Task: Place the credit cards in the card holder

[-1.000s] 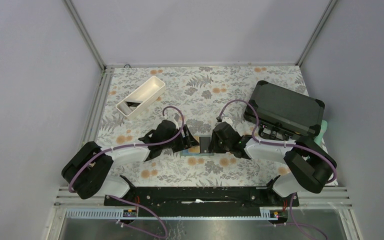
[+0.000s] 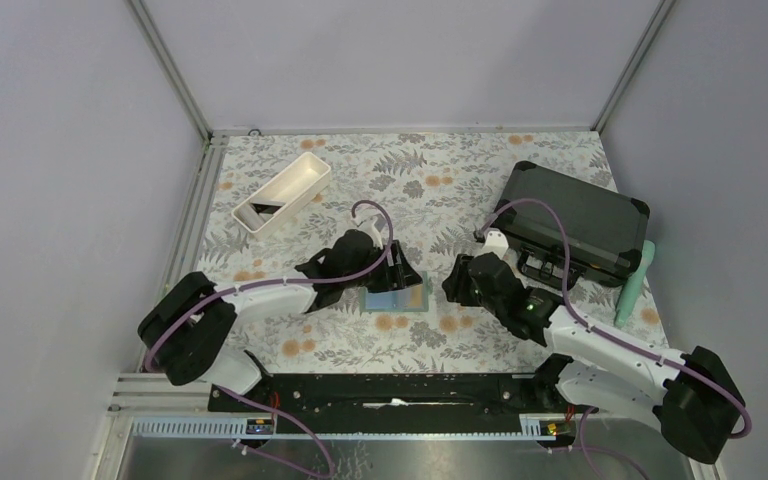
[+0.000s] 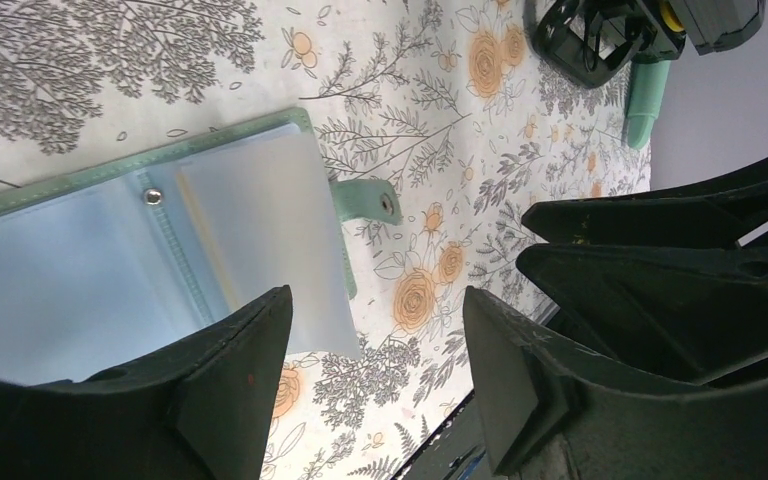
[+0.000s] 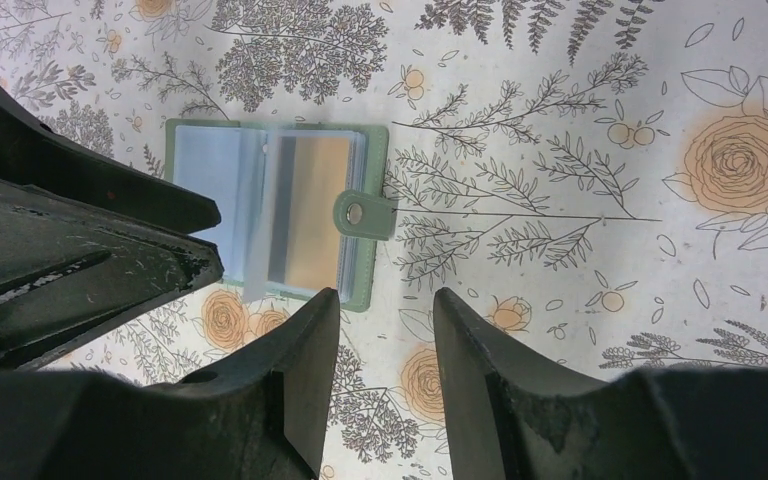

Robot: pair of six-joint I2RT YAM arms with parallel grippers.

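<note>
The card holder (image 4: 315,215), a green-edged case with clear sleeves and a snap tab, lies open on the floral mat at the front centre, with pale blue and tan card faces showing in it. My left gripper stands open over its right part, nothing between its fingers. My right gripper is right of the holder, fingers part open, with only mat showing between them.
A white tray (image 2: 282,195) with a few items sits at the back left. A black case (image 2: 570,220) and a mint cylinder (image 2: 635,280) are at the right. The back middle is clear.
Both arms have moved: the right gripper has drawn back to the right, away from the holder, and the left has shifted a little to the right.
</note>
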